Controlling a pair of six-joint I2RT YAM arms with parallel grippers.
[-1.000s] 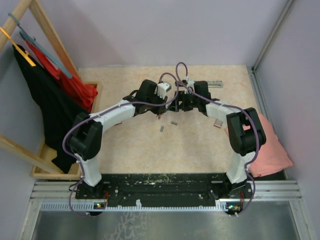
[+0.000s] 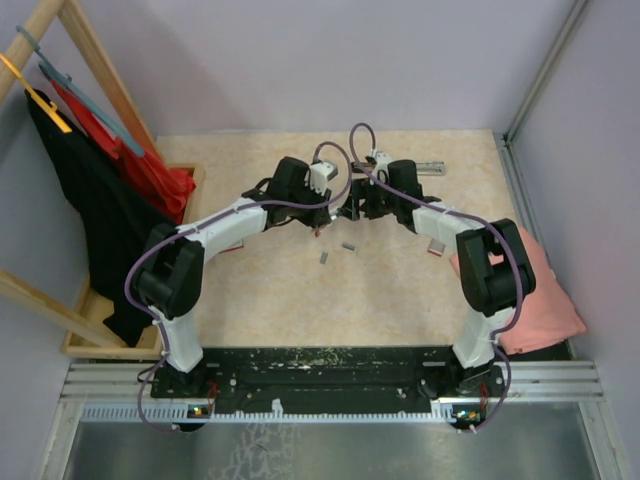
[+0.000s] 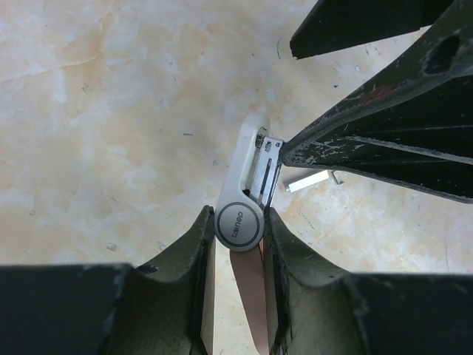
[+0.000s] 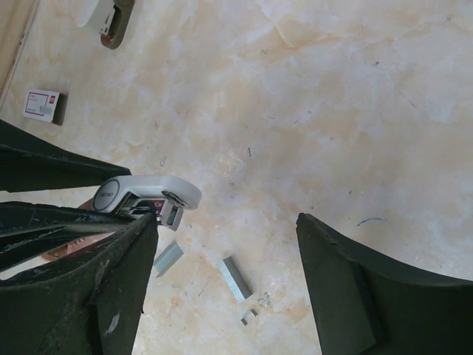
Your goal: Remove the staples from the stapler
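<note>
A white-topped stapler (image 3: pixel 240 211) with a pinkish-brown body is clamped in my left gripper, its slim metal magazine (image 3: pixel 266 174) showing beside the white cover. In the right wrist view the stapler (image 4: pixel 159 188) reaches in from the left. My right gripper has its fingers apart with nothing gripped. One right fingertip (image 3: pixel 295 151) appears to touch or nearly touch the magazine's end in the left wrist view. Two grey staple strips (image 4: pixel 168 259) (image 4: pixel 235 279) and a small staple fragment (image 4: pixel 249 316) lie below. Whether staples are inside the magazine is unclear.
A red-and-white box (image 4: pixel 42 106) and another stapler-like object (image 4: pixel 114 26) lie at upper left in the right wrist view. From above, a pink cushion (image 2: pixel 535 290) sits at the right and a clothes rack with red cloth (image 2: pixel 120 140) at the left. The front table is clear.
The left gripper has shifted very slightly left with the stapler in it. My right gripper stays almost in place, close beside it.
</note>
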